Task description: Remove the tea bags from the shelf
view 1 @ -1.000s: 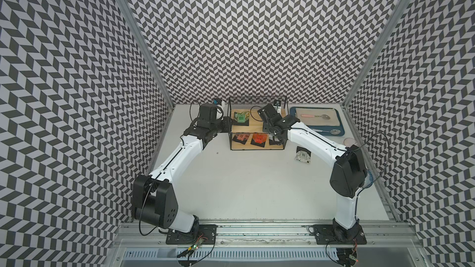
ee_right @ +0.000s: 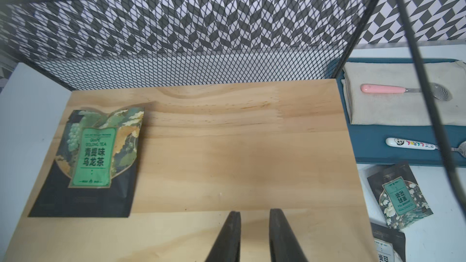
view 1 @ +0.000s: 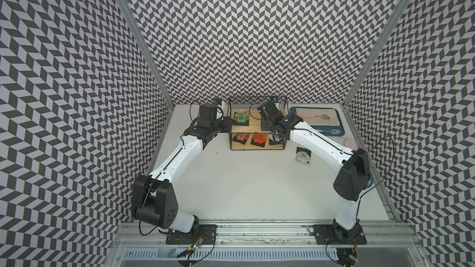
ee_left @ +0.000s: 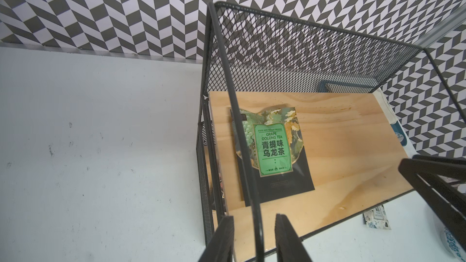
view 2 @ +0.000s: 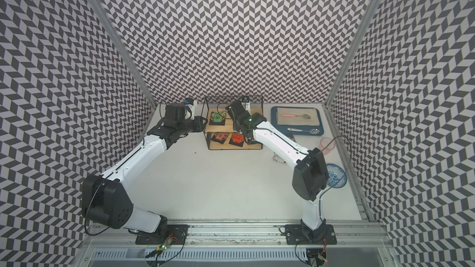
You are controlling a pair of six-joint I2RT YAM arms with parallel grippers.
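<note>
A black wire-framed shelf [ee_left: 352, 131] has two wooden tiers. On its upper tier a grape oolong tea bag with a green label [ee_right: 94, 160] lies flat at the left; the rest of that tier is bare. The lower tier holds an orange tea bag [view 1: 241, 138], a red one [view 1: 258, 139] and a pale one [view 1: 275, 138] partly hidden by my right arm. My left gripper is part open by the shelf's left side, a frame bar crossing its view between the fingers. My right gripper is over the upper tier, fingers apart, only wood visible between them.
Two removed-looking tea bags lie right of the shelf: a teal-labelled one [ee_right: 400, 196] and a pale one [view 1: 302, 155]. A blue tray [view 1: 316, 118] with a cloth and spoons stands behind them. A blue-patterned dish [view 2: 336, 175] sits farther right. The front table is clear.
My right gripper has shifted slightly over the shelf's upper tier, and its elbow has swung a little to the right. The left arm and the tea bags look unmoved.
</note>
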